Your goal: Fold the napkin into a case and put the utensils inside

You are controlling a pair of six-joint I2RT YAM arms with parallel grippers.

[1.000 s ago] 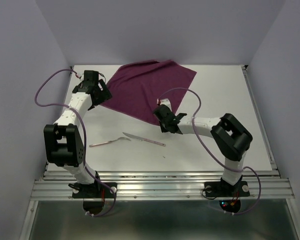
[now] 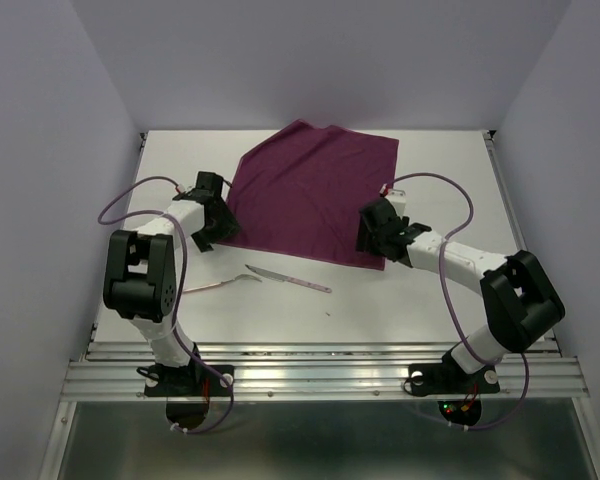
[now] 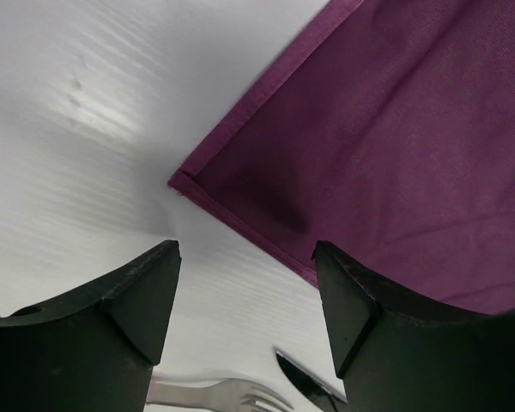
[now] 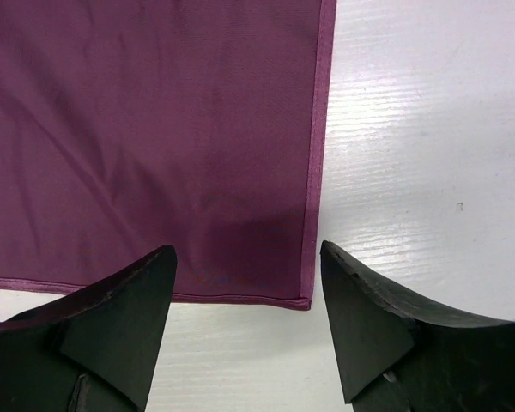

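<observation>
A dark purple napkin (image 2: 310, 190) lies spread over the back middle of the white table, its far edge uneven. At its near left corner my left gripper (image 2: 225, 240) is part open; in the left wrist view the napkin corner (image 3: 215, 184) lies flat beyond the parted fingertips. My right gripper (image 2: 370, 250) stands open over the near right corner, and the right wrist view shows that napkin corner (image 4: 283, 283) between the spread fingers, ungripped. In front of the napkin lie a fork (image 2: 225, 283) and a knife (image 2: 290, 279), both partly visible in the left wrist view.
The white table (image 2: 400, 310) is clear at the front and right. Metal rails (image 2: 320, 370) run along its front edge, and grey walls (image 2: 40, 200) enclose the sides and back.
Both arms have moved to the right, the left also nearer the front. The napkin's near edge has shifted right and forward and its surface is spread wider. Fork and knife have stayed put.
</observation>
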